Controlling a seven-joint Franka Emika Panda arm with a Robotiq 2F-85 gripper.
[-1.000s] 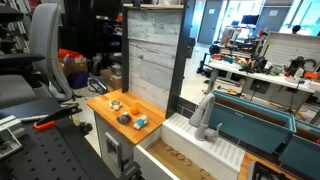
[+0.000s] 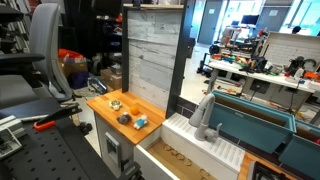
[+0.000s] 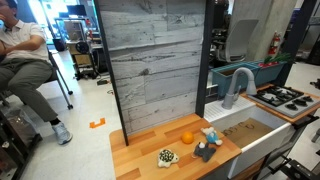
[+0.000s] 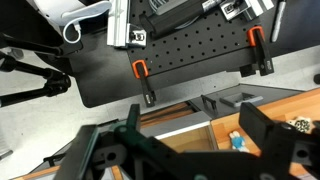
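In the wrist view my gripper points at the black perforated plate and floor, its two dark fingers spread wide with nothing between them. It does not show in either exterior view. On the wooden counter (image 3: 140, 150) lie an orange ball-like object (image 3: 187, 137), a blue and white toy (image 3: 210, 134), a grey toy (image 3: 205, 151) and a spotted pale toy (image 3: 167, 158). My wrist view catches only the counter's corner, at lower right, with a small blue and white object (image 4: 237, 140) on it.
A white sink (image 2: 185, 150) with a grey faucet (image 2: 205, 120) adjoins the counter. A stove (image 3: 283, 98) sits beyond it. Behind the counter rises a grey plank panel (image 3: 160, 70). Orange-ended clamps (image 4: 140, 69) grip the perforated plate's (image 4: 185, 60) edge. A seated person (image 3: 25, 50) is at far left.
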